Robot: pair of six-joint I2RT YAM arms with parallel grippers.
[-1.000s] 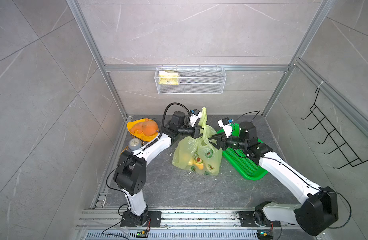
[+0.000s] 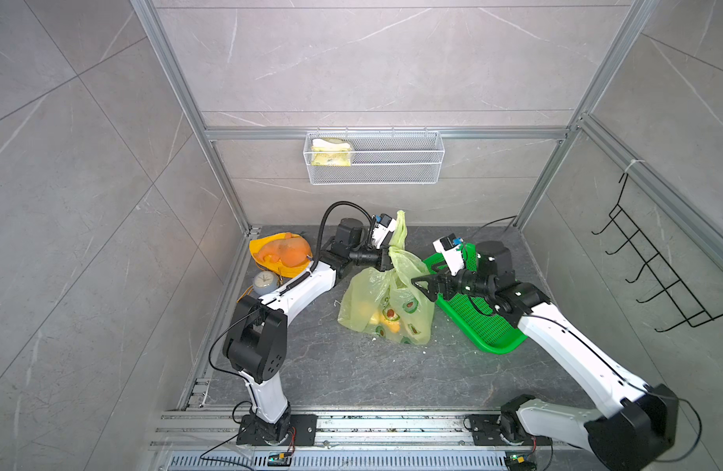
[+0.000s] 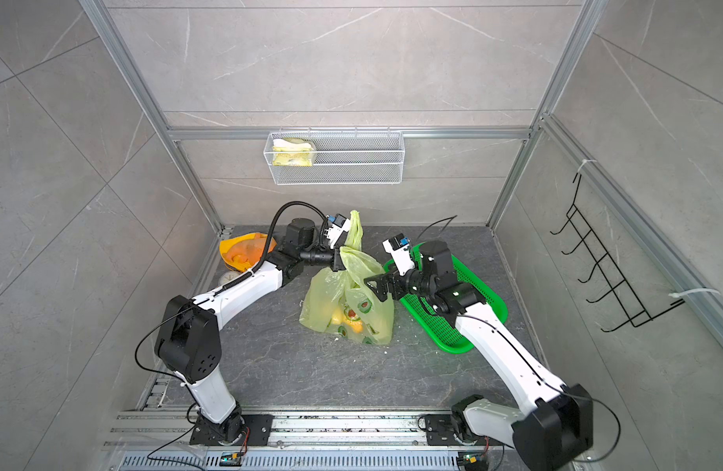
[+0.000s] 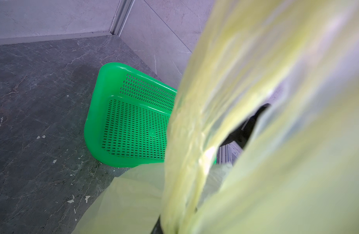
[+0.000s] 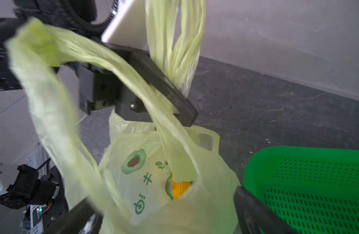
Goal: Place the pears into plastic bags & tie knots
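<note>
A translucent yellow-green plastic bag [image 2: 369,302] with printed avocados rests on the table, with yellow-orange fruit [image 5: 180,189] partly visible in it. Its gathered neck rises at my left gripper [image 2: 390,259], which is shut on it. In the right wrist view, one twisted strand [image 5: 132,78] loops over the left gripper's dark fingers [image 5: 173,99], while another bunch stands up behind them. At the bag's right side is my right gripper [image 2: 422,288], open, its blurred fingers [image 5: 259,214] wide apart with bag film between them. Whether they touch the film I cannot tell.
An empty green perforated basket [image 2: 498,343] stands right of the bag, under the right arm. An orange bag [image 2: 267,248] of round fruit lies back left, beside a small round container [image 2: 264,280]. The front table is clear apart from tiny scraps.
My right gripper moved a little right and toward the front. The bag's right side shifted slightly with it. My left arm stays still on the bag's neck.
</note>
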